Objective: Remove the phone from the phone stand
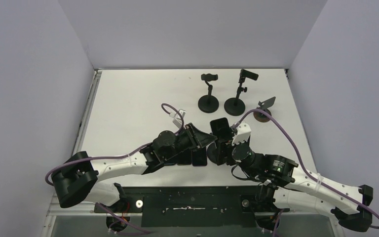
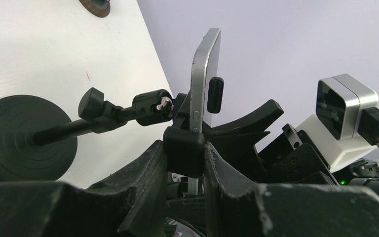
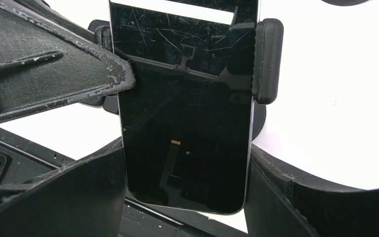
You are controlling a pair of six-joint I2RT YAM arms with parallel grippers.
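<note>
The phone (image 1: 220, 127), dark-screened with a silver edge (image 2: 198, 84), is between the clamp pads of a black phone stand, whose round base (image 2: 24, 138) shows in the left wrist view. My right gripper is shut on the phone's long edges near its lower end. One black clamp pad (image 3: 268, 61) touches the phone's right side in the right wrist view. On the opposite side, my left gripper has its fingers against both sides of the other clamp pad (image 2: 183, 157). Its finger (image 3: 74, 64) overlaps the screen's left edge in the right wrist view.
Behind stand two black stands (image 1: 208, 103), with a smaller holder (image 1: 262, 115) at right. Several dark phones (image 1: 199, 157) lie under the left arm. The table's left part (image 1: 123, 103) is otherwise clear.
</note>
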